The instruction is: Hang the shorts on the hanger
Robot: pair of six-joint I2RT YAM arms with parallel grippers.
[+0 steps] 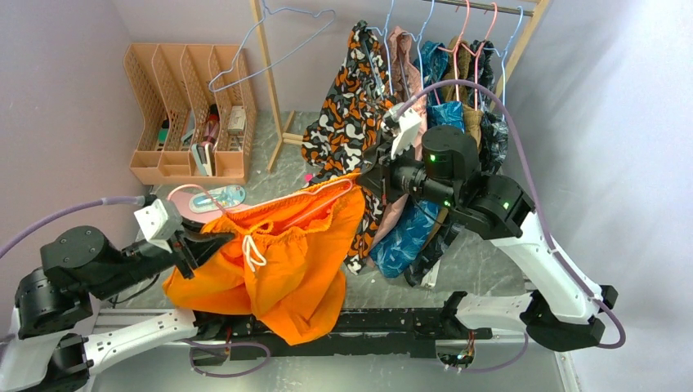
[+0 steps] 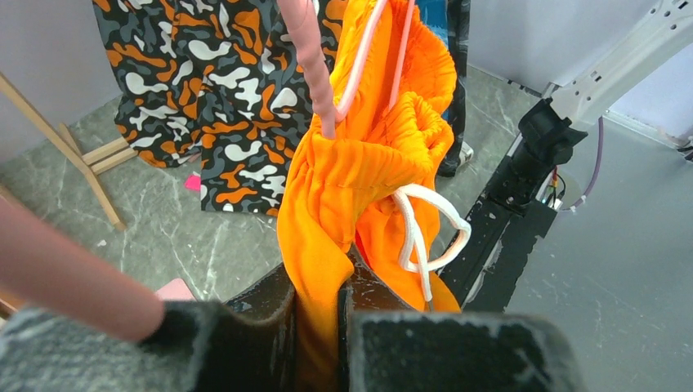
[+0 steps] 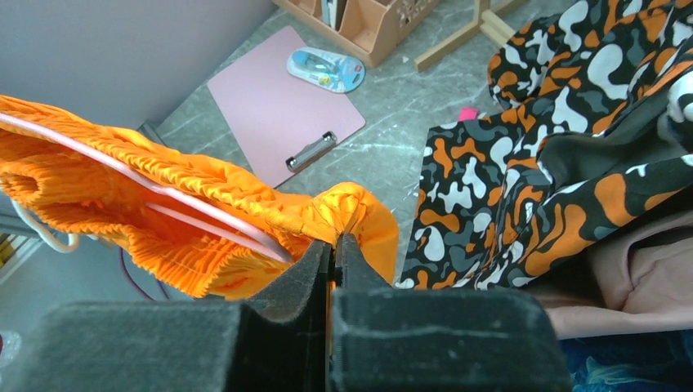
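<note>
Orange shorts (image 1: 294, 269) with a white drawstring (image 2: 413, 237) hang stretched between my grippers, a pink hanger (image 3: 188, 202) lying inside the waistband. My left gripper (image 1: 196, 253) is shut on one end of the waistband, orange fabric between its fingers in the left wrist view (image 2: 343, 294). My right gripper is shut at the other end of the waistband, with the gathered orange cloth at its fingertips.
A rail (image 1: 444, 2) at the back holds clothes, including camouflage shorts (image 1: 335, 114) beside my right gripper, and an empty blue hanger (image 1: 270, 65). A wooden organiser (image 1: 184, 171) and pink clipboard (image 3: 278, 98) lie at the back left.
</note>
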